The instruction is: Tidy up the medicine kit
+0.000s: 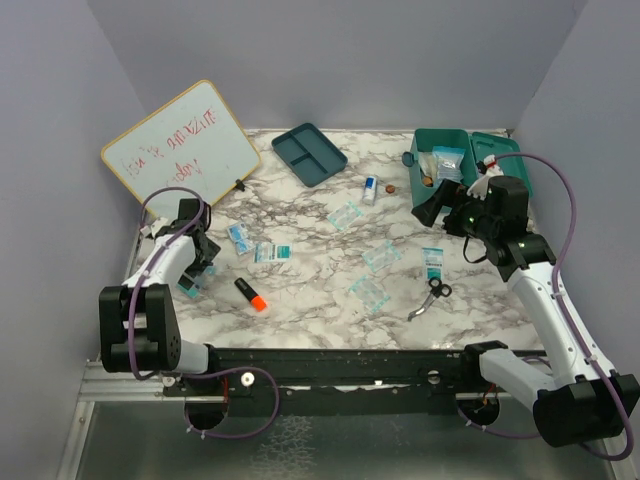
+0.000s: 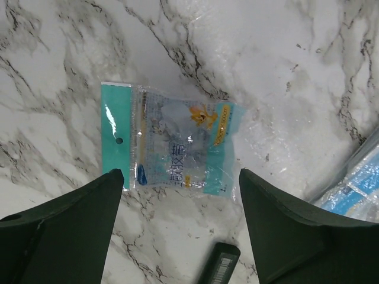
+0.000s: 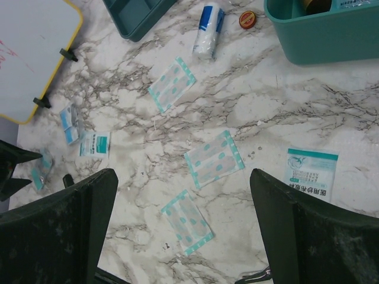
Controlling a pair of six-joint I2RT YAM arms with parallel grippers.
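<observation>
A teal-edged plastic packet lies on the marble table between and just beyond the fingers of my left gripper, which is part open and holds nothing visible. Another blue packet and a teal packet lie nearby. My right gripper stands open, empty, over the right side. Beneath it are clear packets, a teal packet and scissors. A green box holding items stands at the back right, with a roll to its left.
A dark divided tray sits at the back centre. A whiteboard occupies the back left. A black-and-orange marker lies right of my left gripper. The centre table has free patches.
</observation>
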